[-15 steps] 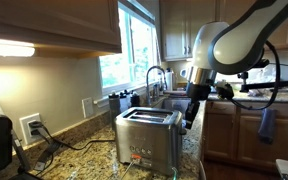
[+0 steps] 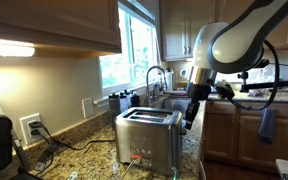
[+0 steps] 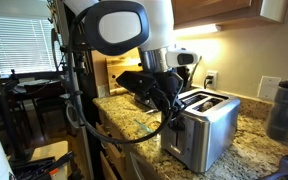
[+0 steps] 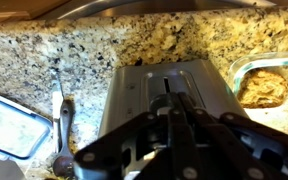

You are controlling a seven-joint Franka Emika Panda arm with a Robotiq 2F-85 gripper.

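A silver toaster (image 2: 147,140) stands upright on the granite counter, its slots facing up. At its end facing the arm is my gripper (image 2: 192,109), pointing down close against the toaster's upper edge. In the second exterior view the gripper (image 3: 172,108) overlaps the near end of the toaster (image 3: 212,132). Dark gripper parts cover the lower middle of the wrist view, over the toaster top (image 4: 134,88). The fingers are shut at that end, but the fingertips and whatever lies between them are hidden from all three cameras.
Beside the toaster in the wrist view are a dark-handled utensil (image 4: 64,125), a blue-rimmed clear container (image 4: 14,128) and another container with tan food (image 4: 262,88). A grey bottle (image 3: 284,108) stands near the wall. Cabinets (image 2: 59,28) overhang the counter.
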